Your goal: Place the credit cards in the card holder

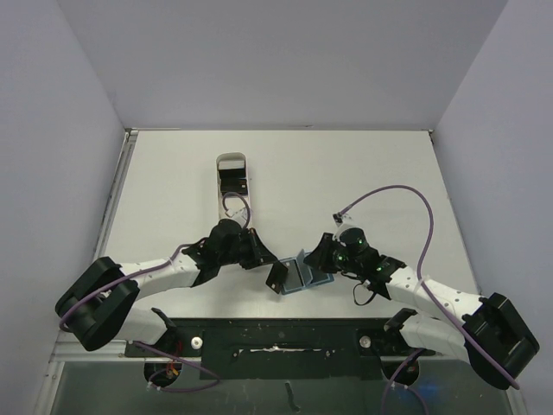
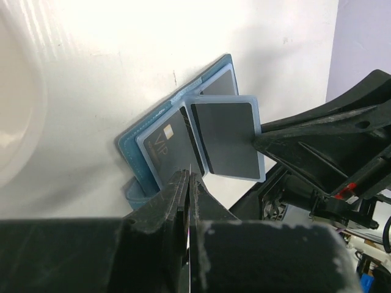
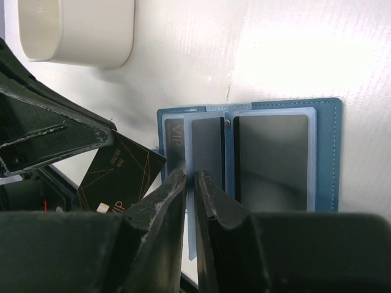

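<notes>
A blue card holder lies unfolded on the table, its clear sleeves showing. My left gripper is shut on a black card with gold lines and "VIP" lettering, just left of the holder. In the left wrist view this card is edge-on and barely shows between the fingers. One clear sleeve page stands up from the holder. My right gripper is slightly open, with this page's edge between its fingertips. A dark "VIP" card shows in the sleeve behind the raised page.
A white rack with a black card in it stands behind my left gripper. Both grippers are close together at the holder. The table's right and back areas are clear.
</notes>
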